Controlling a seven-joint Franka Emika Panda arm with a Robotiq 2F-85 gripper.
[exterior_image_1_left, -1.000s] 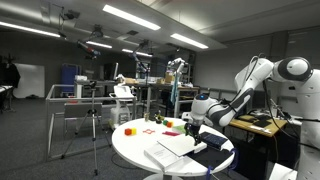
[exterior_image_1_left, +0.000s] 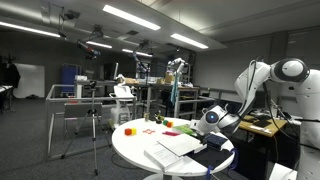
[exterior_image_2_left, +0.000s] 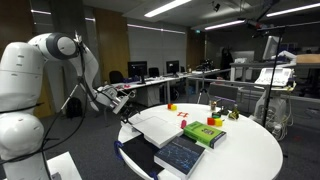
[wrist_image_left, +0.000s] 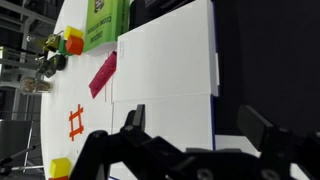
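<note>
In the wrist view my gripper stands open, its two dark fingers wide apart with nothing between them. Below it lies a flat white box or board (wrist_image_left: 165, 65) with a seam across it. A dark surface (wrist_image_left: 265, 65) runs along one side of that board. Exterior view 2 shows the gripper (exterior_image_2_left: 124, 112) low at the left end of the white board (exterior_image_2_left: 165, 128); whether it touches is too small to tell. From exterior view 1, the gripper (exterior_image_1_left: 197, 132) appears near the right side of the white table.
A green box (exterior_image_2_left: 203, 133) lies beside the white board, and a dark box (exterior_image_2_left: 180, 154) lies in front. A pink object (wrist_image_left: 103, 74), red grid mark (wrist_image_left: 76, 121) and yellow block (wrist_image_left: 60, 167) sit on the round table. Its right part (exterior_image_2_left: 250, 150) is clear.
In exterior view 1 my arm and gripper have moved to the right, from over the white board toward the table's right side. The objects on the table look unmoved.
</note>
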